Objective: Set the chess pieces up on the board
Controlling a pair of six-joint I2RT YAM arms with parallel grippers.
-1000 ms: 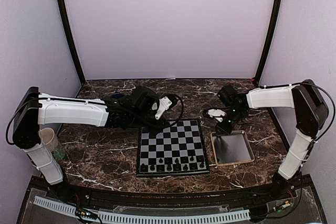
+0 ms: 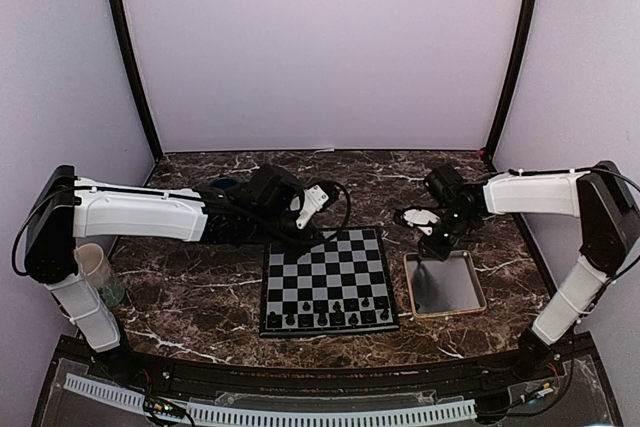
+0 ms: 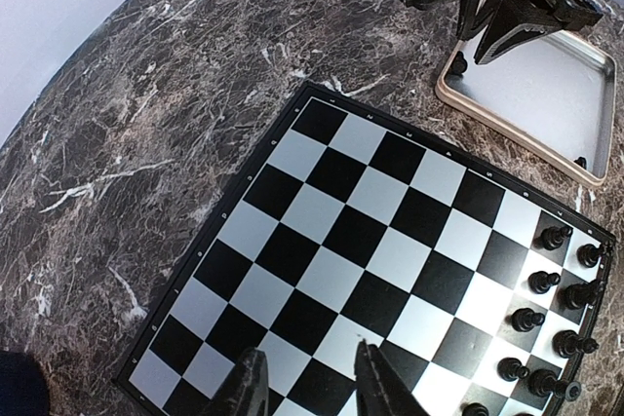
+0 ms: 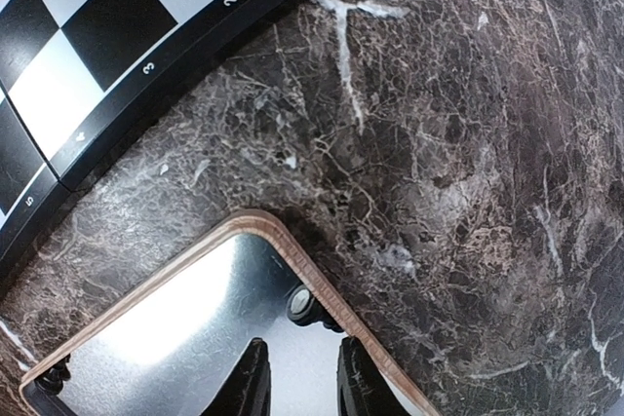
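Note:
The black-and-white chessboard (image 2: 325, 265) lies mid-table, with several black pieces (image 3: 564, 344) standing in rows along its near side. To its right, the shallow tray (image 2: 445, 313) holds a black piece (image 4: 304, 305) lying against its wall and another (image 4: 54, 374) in a corner. Above that tray's far left part hovers my right gripper, its fingers apart and nothing between them; the first piece lies just beyond its tips. My left gripper hangs over the board's far part, open and empty, with only bare squares behind it.
A clear cup (image 2: 100, 275) stands at the table's left edge. Behind the left arm sits a dark blue object (image 2: 225, 184), partly hidden. Bare marbled tabletop (image 2: 200, 297) lies left of the board and along the back.
My right arm has shifted slightly to the right and toward the near side, and the tray has slid a little to the right. The left arm and the pieces on the board look unmoved.

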